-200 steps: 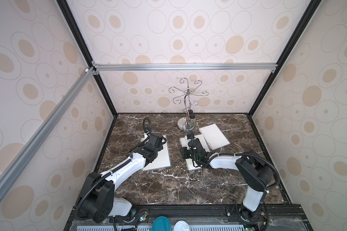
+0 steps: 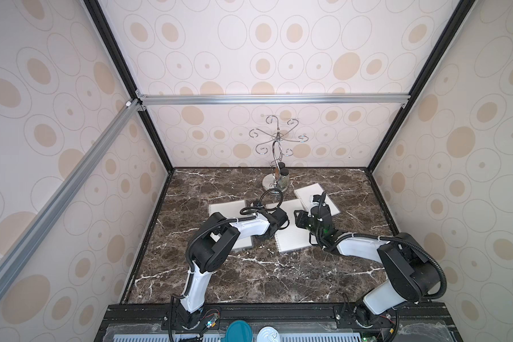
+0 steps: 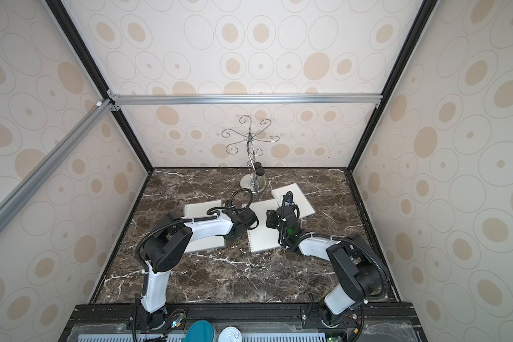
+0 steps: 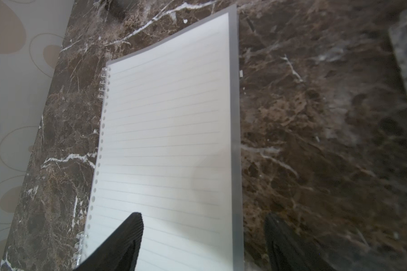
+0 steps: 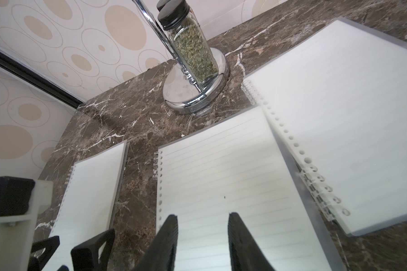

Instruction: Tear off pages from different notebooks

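Observation:
Three spiral notebooks lie open at white pages: a left one [image 4: 167, 135], a middle one [image 5: 221, 180] and a right one [image 5: 343, 108]. My left gripper stands open, its fingers [image 4: 122, 241] spread above the near part of the left notebook in its own wrist view, nothing between them. The left arm [image 2: 256, 225] covers part of that notebook from above. Over the middle notebook, my right gripper is parted, with no paper visible between its fingers. The middle notebook's right side touches the right notebook's spiral edge.
Behind the notebooks stands a chrome rack [image 2: 277, 142] with a herb jar [image 5: 194, 49] on its base. The two arms are close together over the middle of the table. Bare marble [image 2: 171, 273] shows at front left.
The left arm has swung right, from over the left notebook towards the middle one. The right arm has shifted right, baring more of the middle notebook and partly covering the right one.

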